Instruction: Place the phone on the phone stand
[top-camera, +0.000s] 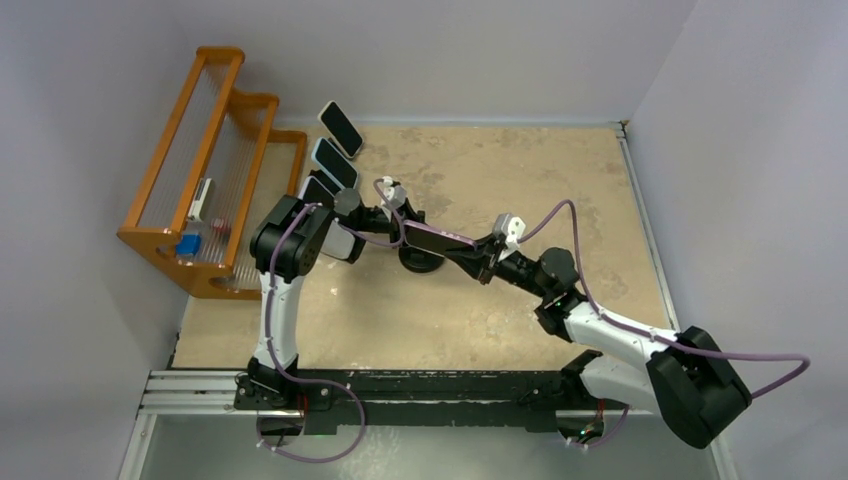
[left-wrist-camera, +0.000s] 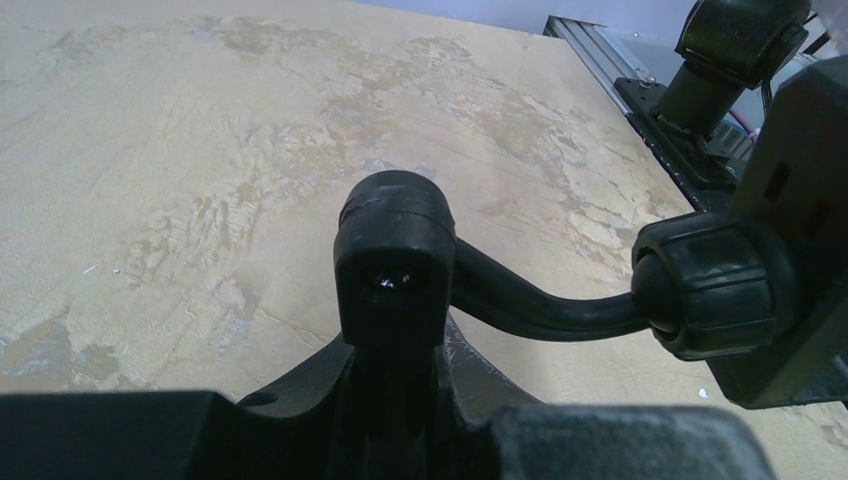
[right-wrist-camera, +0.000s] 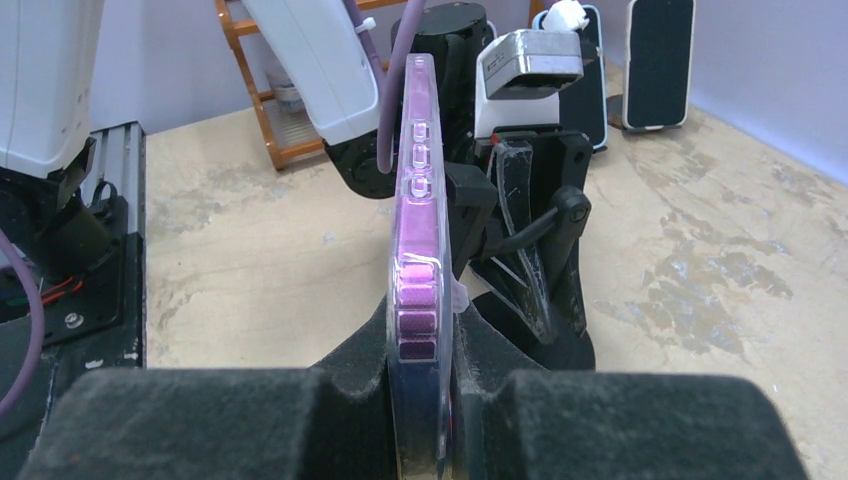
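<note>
A pinkish-purple-edged phone (top-camera: 438, 238) with a dark face spans the space between my arms. My right gripper is shut on one end of this phone (right-wrist-camera: 418, 240), seen edge-on in the right wrist view. Below the phone's far end shows the round black base of the phone stand (top-camera: 421, 262). In the left wrist view my left gripper is shut on the upright post of the stand (left-wrist-camera: 394, 255). A curved arm runs from that post to a ball joint and a flat black holder (left-wrist-camera: 805, 250). Whether phone and holder touch, I cannot tell.
Several other phones (top-camera: 341, 129) on stands line the left side near the back. Left of them is a wooden rack (top-camera: 145, 238) holding a blue item (top-camera: 188, 244). The table's right is clear.
</note>
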